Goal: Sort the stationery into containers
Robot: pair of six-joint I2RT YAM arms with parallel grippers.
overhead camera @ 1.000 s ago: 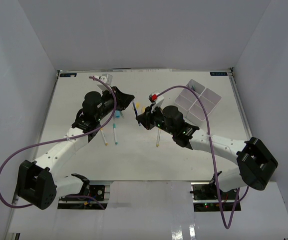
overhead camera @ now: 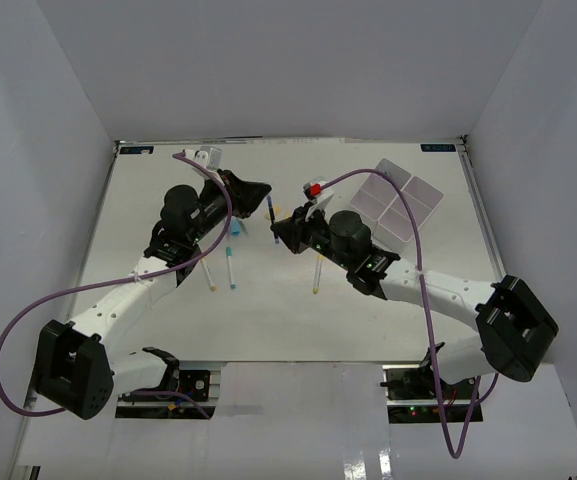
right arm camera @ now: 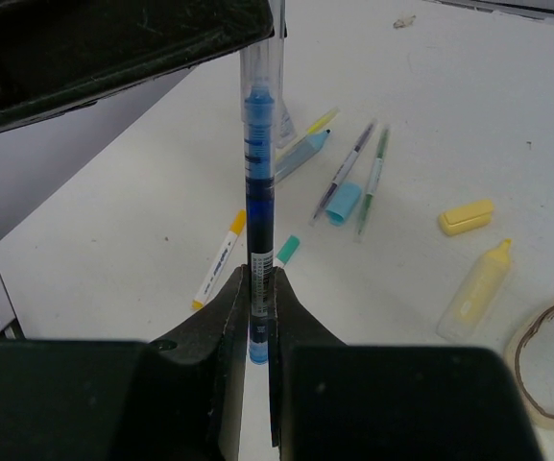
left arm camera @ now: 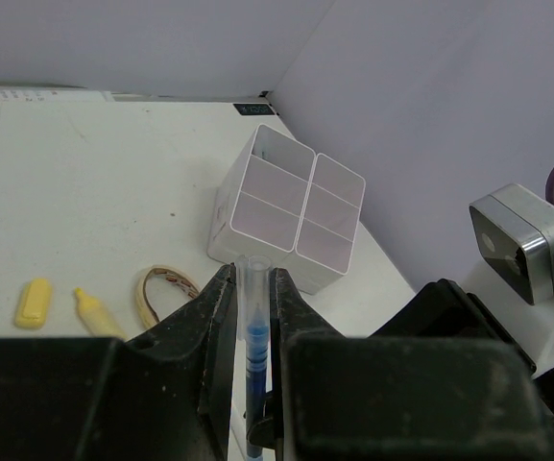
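A blue pen [right arm camera: 259,221] stands upright between my two grippers, mid-table in the top view. My left gripper is shut on its clear upper end; my right gripper is shut on its lower part. Loose on the table lie a yellow highlighter bottle [right arm camera: 473,293], a yellow eraser-like piece [right arm camera: 466,216], a light blue cap [right arm camera: 343,204], several pens, and markers such as an orange-ended one [right arm camera: 217,260].
A white compartment container [left arm camera: 267,216] stands at the back right. A tape roll [right arm camera: 531,365] lies near the middle. The table's front and back left are mostly clear.
Both grippers have shifted very slightly, and the pen between them is a little more vertical in the top view. Otherwise nothing has visibly moved.
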